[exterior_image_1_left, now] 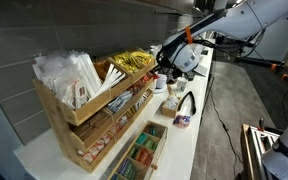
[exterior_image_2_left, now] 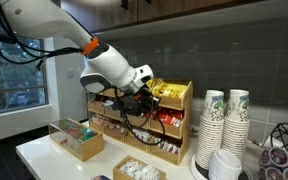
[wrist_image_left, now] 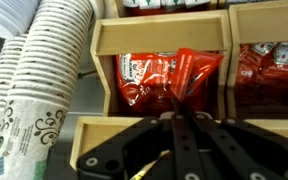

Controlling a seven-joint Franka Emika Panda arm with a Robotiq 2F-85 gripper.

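Observation:
In the wrist view my gripper points at a wooden compartment [wrist_image_left: 111, 40] with red packets [wrist_image_left: 134, 85] in it. A narrow red packet [wrist_image_left: 195, 70] rises from the closed fingertips, tilted, in front of the compartment. The fingers look shut on its thin end, though the grip itself is small and dark. In exterior view 2 the gripper [exterior_image_2_left: 150, 95] is close to the front of the wooden shelf [exterior_image_2_left: 174, 128]. The arm [exterior_image_1_left: 184, 56] reaches toward the shelf's far end in exterior view 1.
Tall stacks of paper cups [exterior_image_2_left: 212, 130] stand close beside the shelf. They fill the left of the wrist view [wrist_image_left: 46, 65]. A wooden divided tray [exterior_image_1_left: 139, 157] lies on the white counter [exterior_image_1_left: 189, 135], with a smaller box [exterior_image_1_left: 171, 106] farther back.

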